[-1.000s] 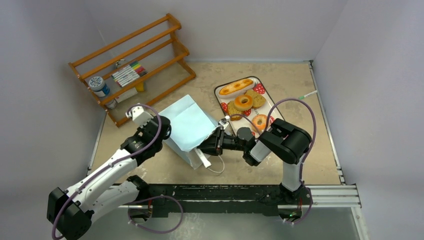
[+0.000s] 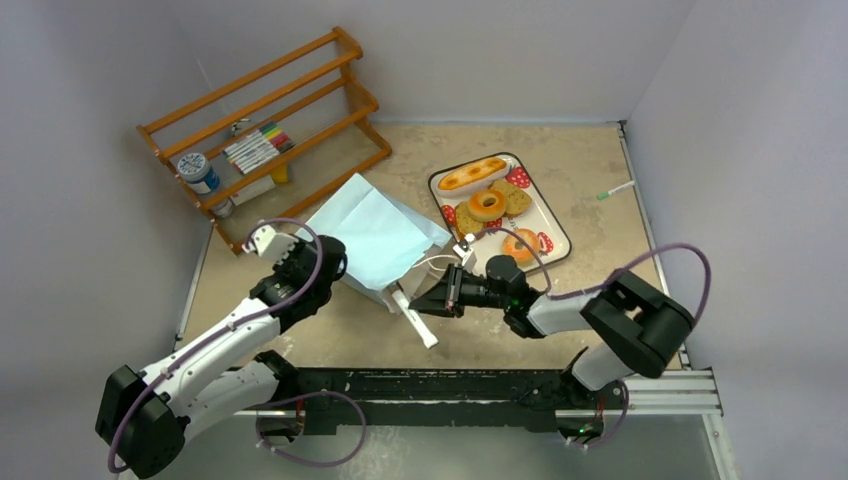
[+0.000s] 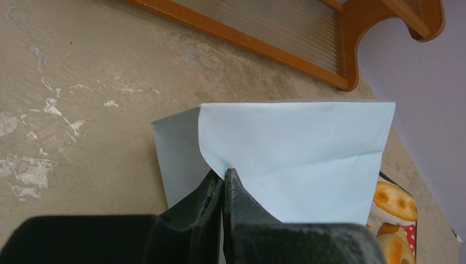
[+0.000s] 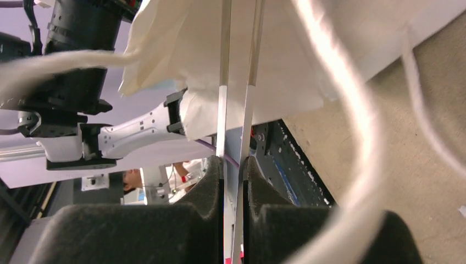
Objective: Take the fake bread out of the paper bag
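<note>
The pale blue paper bag (image 2: 360,230) lies tilted in the middle of the table, its upper edge under my left gripper, which is shut at the bag's wall. Below the bag in the top view, my right gripper (image 2: 440,305) is shut on a pair of tongs with white handles (image 2: 420,326) at the bag's opening. In the right wrist view the tongs run between the fingers, with white cord handles (image 4: 354,126) close to the camera. Fake breads (image 2: 487,205) lie on a tray (image 2: 555,243) to the right; whether any is inside the bag is hidden.
A wooden rack (image 2: 330,130) with jars and markers stands at the back left. A thin white-green stick (image 2: 615,191) lies at the right edge. The table's front right is mostly clear apart from my right arm.
My right gripper has moved rightward and toward the front, drawing the tongs further out of the bag. The bag's top has shifted slightly up and left.
</note>
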